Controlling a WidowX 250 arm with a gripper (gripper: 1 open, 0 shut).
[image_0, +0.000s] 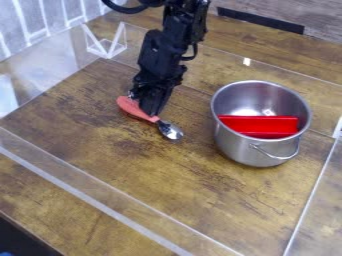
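My black gripper (155, 98) is lowered at the upper middle, over the handle of a spoon (168, 130) with a pink-red handle and a silver bowl lying on the wooden table (107, 190). The fingertips are dark and overlap the handle, so whether anything is between them is unclear.
A steel pot (241, 145) with a red box (274, 127) in it stands at the right. A white object (107, 45) is at the upper left. The front of the table is clear.
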